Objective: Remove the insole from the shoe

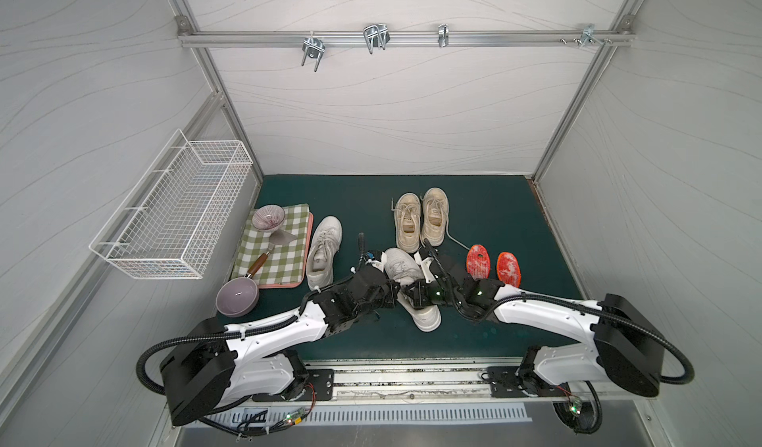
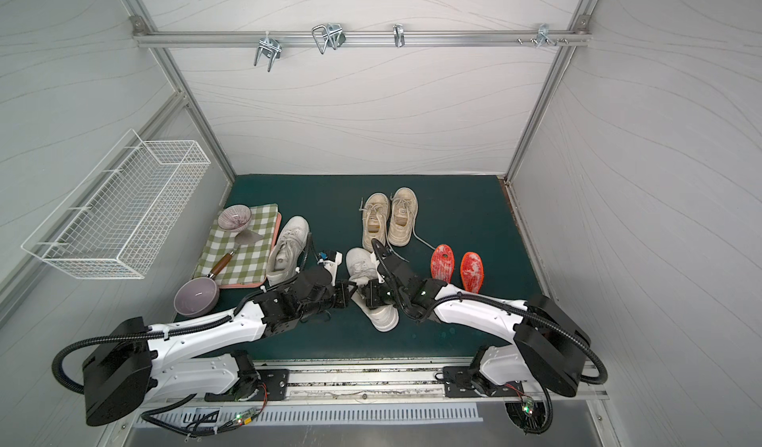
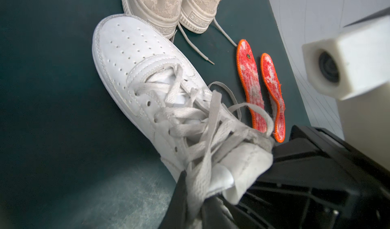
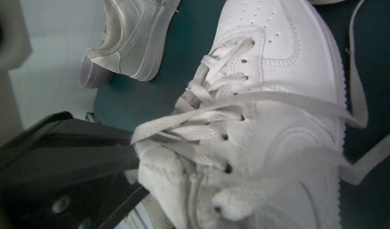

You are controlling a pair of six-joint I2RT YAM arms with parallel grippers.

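Observation:
A white sneaker (image 1: 403, 264) lies at the centre front of the mat, its toe toward the back left. Its laces (image 3: 214, 119) are loosely crossed. My left gripper is at the tongue, shut on a white lace that runs down between its black fingers. My right gripper (image 1: 411, 294) is shut and close against the shoe's opening, opposite the left one. In the right wrist view, its fingertips do not show and I see nothing held. The shoe's inside, insole included, is hidden by the grippers and tongue.
Two red insoles (image 1: 478, 262) lie on the mat to the right. Beige shoes (image 1: 434, 217) stand behind, close to the sneaker's toe. The other white sneaker (image 1: 324, 252) is at left, near the checked mat (image 1: 289, 244) and purple bowl (image 1: 237, 297). Both arms crowd the sneaker.

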